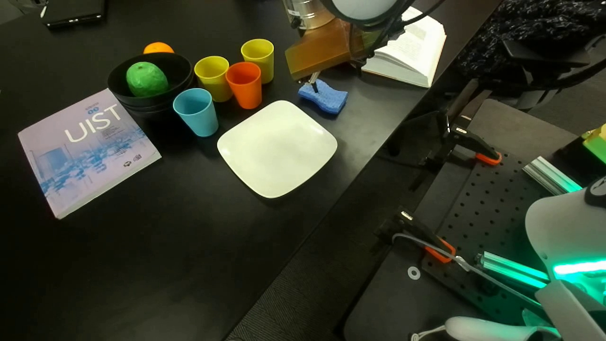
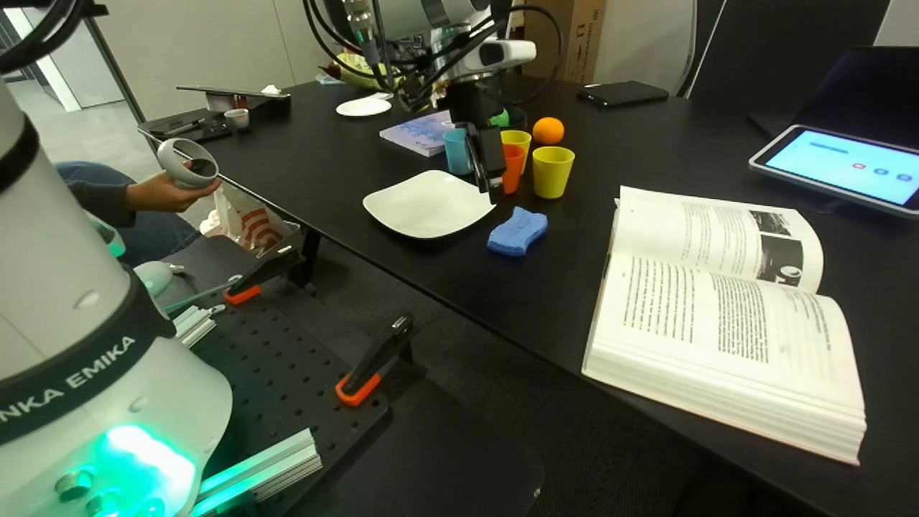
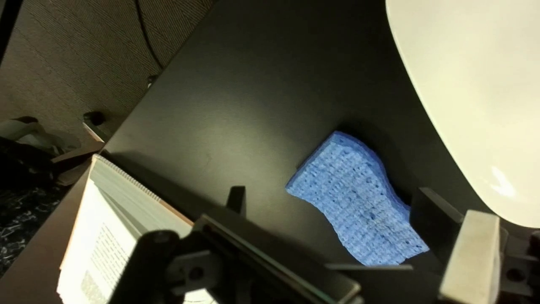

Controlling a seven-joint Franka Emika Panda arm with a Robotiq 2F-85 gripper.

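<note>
A blue sponge lies flat on the black table, with its wavy outline plain in the wrist view. My gripper is open above it, one finger well off to the sponge's left and the other finger close by its right edge. Nothing is held. In exterior view 1 a fingertip overlaps the far part of the sponge, while most of the gripper is hidden behind the arm's orange-lit housing. Exterior view 2 has the gripper pointing down near the cups, behind the sponge.
Beside the sponge sits an empty white plate. Yellow, orange and blue cups crowd close to black bowls holding a green fruit. An open book flanks the sponge's other side. Bare table lies in front of the UIST book.
</note>
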